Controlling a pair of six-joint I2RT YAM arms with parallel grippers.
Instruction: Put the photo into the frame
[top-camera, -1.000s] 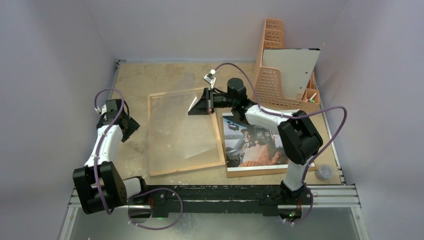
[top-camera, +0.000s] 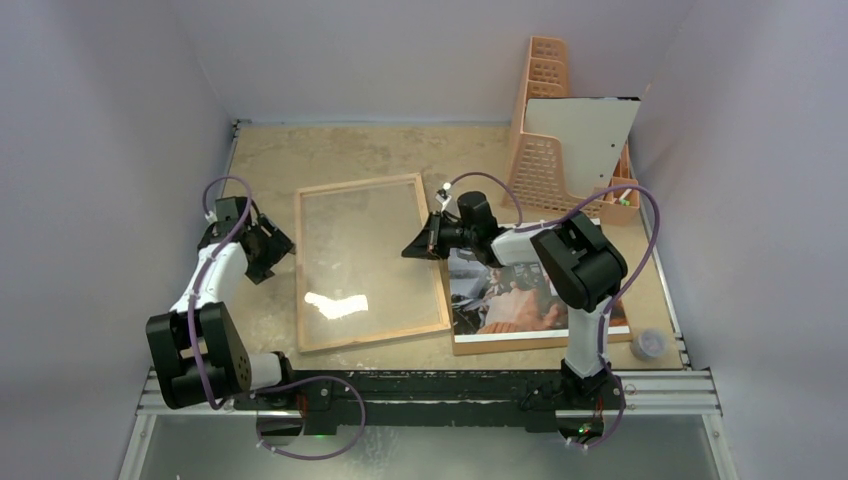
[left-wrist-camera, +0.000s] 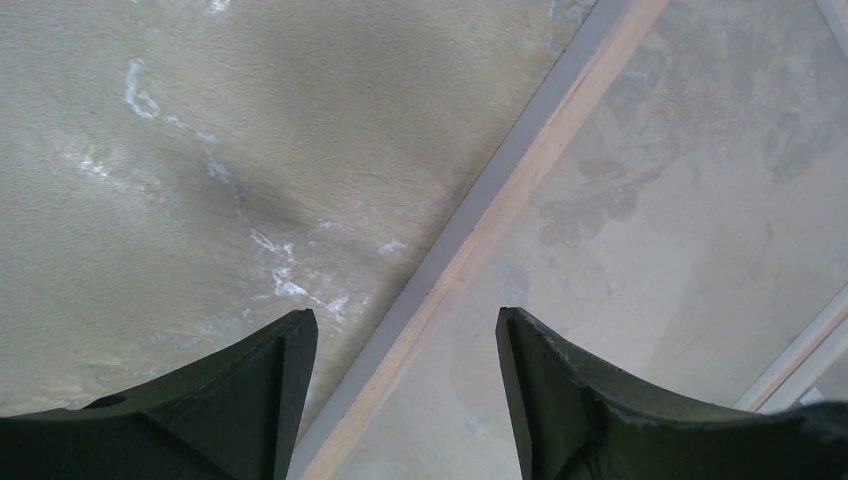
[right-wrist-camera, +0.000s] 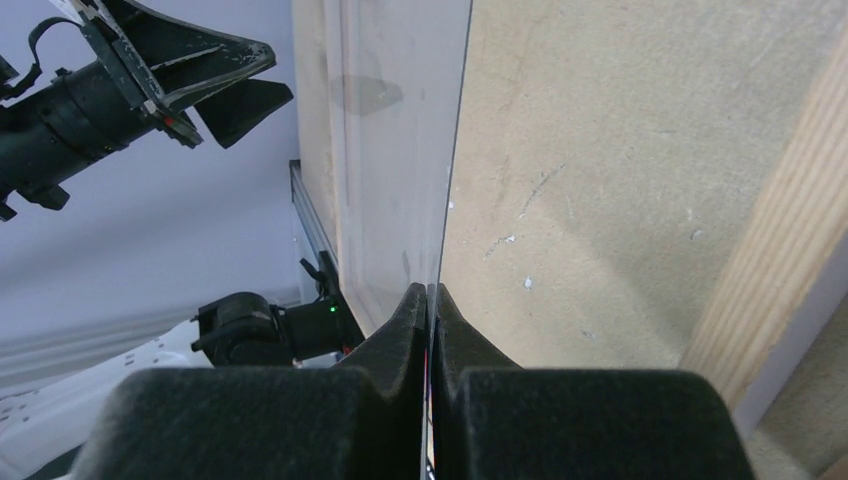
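Observation:
The wooden frame (top-camera: 298, 280) lies flat left of centre on the table. In the right wrist view a clear sheet (right-wrist-camera: 400, 150) is tilted, its edge running between the fingers of my right gripper, which is shut on it. From above, this gripper is over the frame's right side, and a bright reflection shows on the sheet. My left gripper is open beside the frame's left rail (left-wrist-camera: 480, 235), nothing in its fingers. The photo (top-camera: 515, 305), a picture with hands in front, lies right of the frame, partly hidden by the right arm.
At the back right, an orange organizer (top-camera: 535, 170) holds a white board (top-camera: 575, 145). A small clear cup (top-camera: 649, 345) stands at the front right corner. Table space behind the frame is free.
My right gripper has come forward and slightly right, lower over the frame's right side; the sheet's reflection has shifted. My left gripper has moved a little right, toward the frame.

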